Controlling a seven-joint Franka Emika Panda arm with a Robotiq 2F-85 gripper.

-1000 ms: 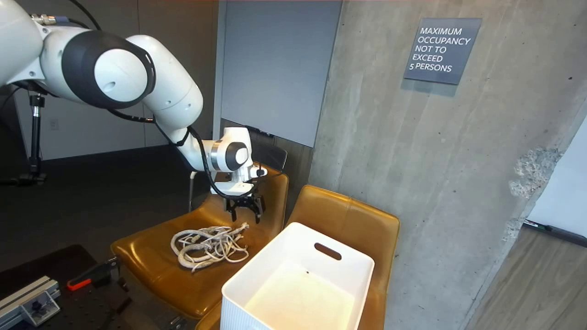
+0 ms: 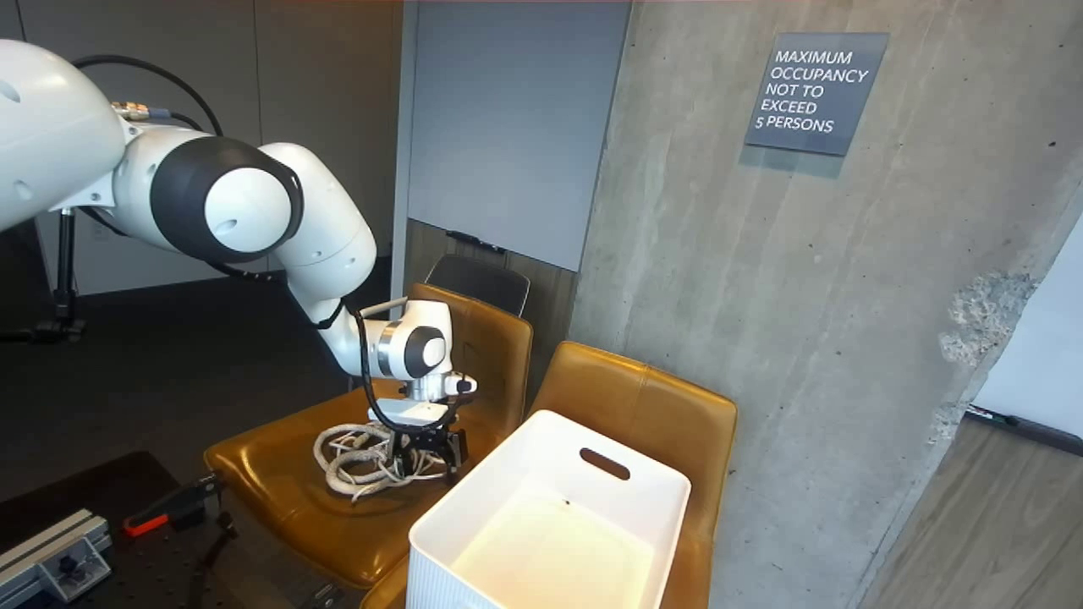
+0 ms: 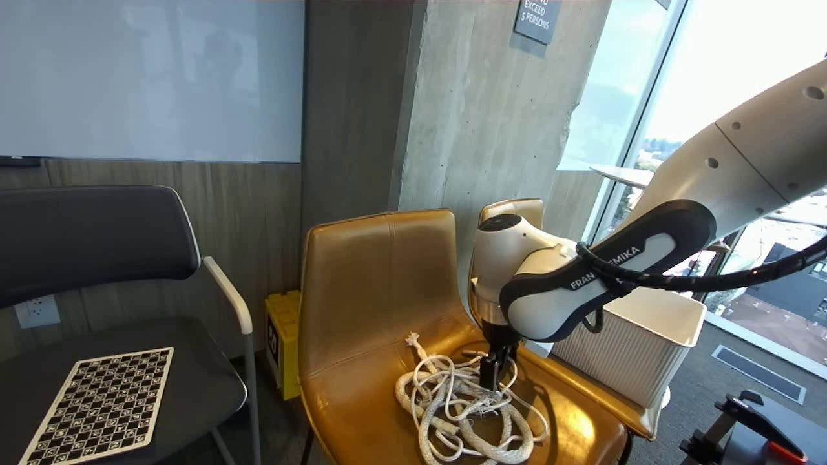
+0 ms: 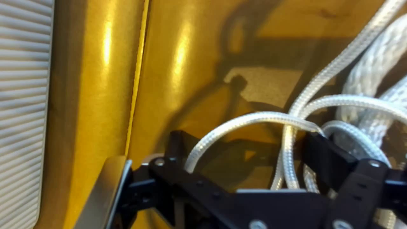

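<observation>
Tangled white rope (image 3: 457, 403), with thick and thin strands, lies heaped on the seat of a tan leather chair (image 2: 289, 477). My gripper (image 2: 426, 462) is down at the heap's edge, fingers pointing at the seat. In the wrist view the gripper stands open, its two dark fingers wide apart. A thin loop of cord (image 4: 263, 117) arches across the gap between them, and crossing strands pass near the right-hand finger. Thicker braided rope (image 4: 370, 72) lies beyond that finger. Whether the fingertips touch the seat cannot be told.
An empty white bin (image 2: 447, 543) with ribbed outer walls stands on a second tan chair (image 2: 650, 406), close beside the rope's chair. A dark chair (image 3: 101, 325) holding a patterned board (image 3: 101, 403) stands on the other side. Behind is a concrete wall.
My arm has lowered and shifted slightly left in exterior view 1, bringing the gripper from above the chair down to the rope's edge. The bin has stayed put.
</observation>
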